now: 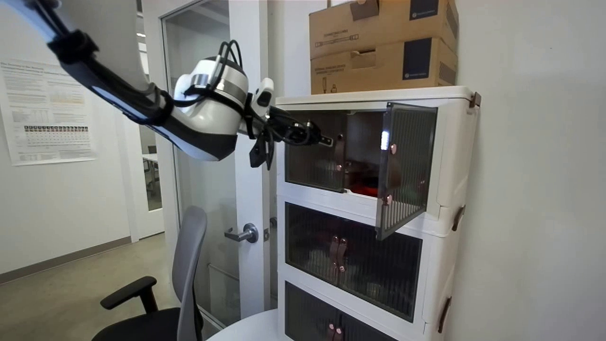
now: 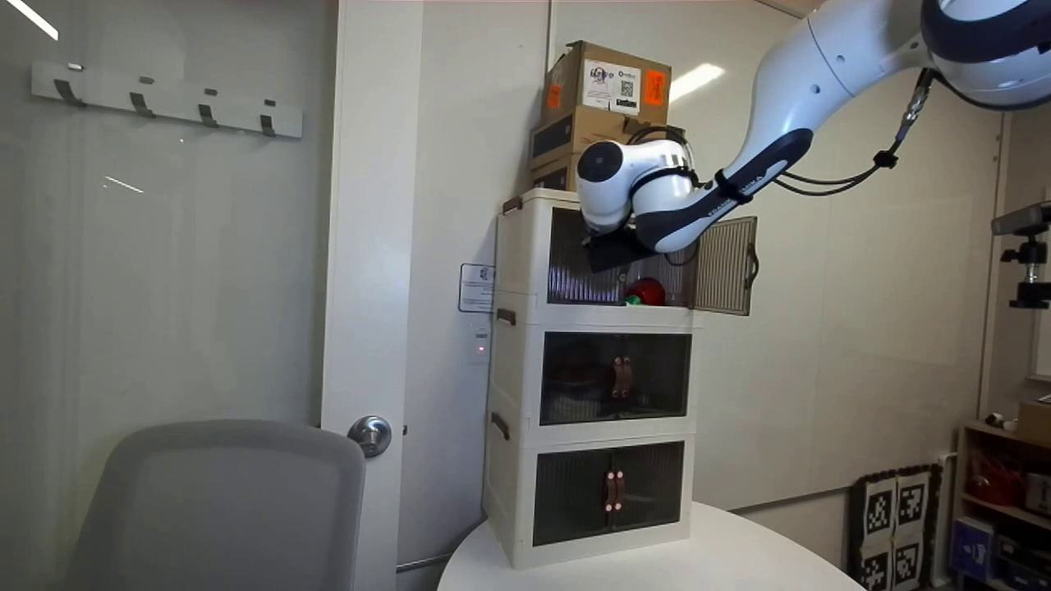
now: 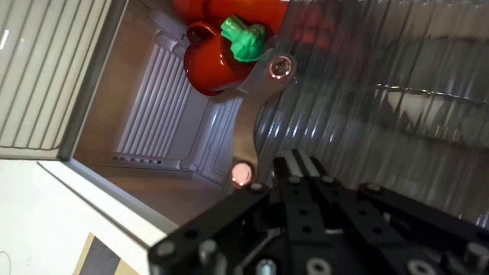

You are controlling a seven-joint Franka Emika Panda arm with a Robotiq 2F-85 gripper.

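The top compartment's left door (image 1: 314, 152) is closed flush with the white cabinet (image 1: 363, 199). Its right door (image 1: 413, 165) stands swung outward. In front of the left door is my gripper (image 1: 326, 140), shut, with nothing seen between its fingers. In the wrist view the gripper lies against or just before the ribbed clear panel (image 3: 389, 151), beside the door's brown strap handle (image 3: 245, 128); contact cannot be told. Through the open side show a red mug (image 3: 211, 64) and a green broccoli-like piece (image 3: 247, 41). A metal bowl is dim behind the panel.
Cardboard boxes (image 1: 383, 57) are stacked on the cabinet. Two lower compartments have closed doors (image 1: 352, 258). A grey chair (image 1: 190, 267) stands at the front left, and the open right door juts outward beside the gripper.
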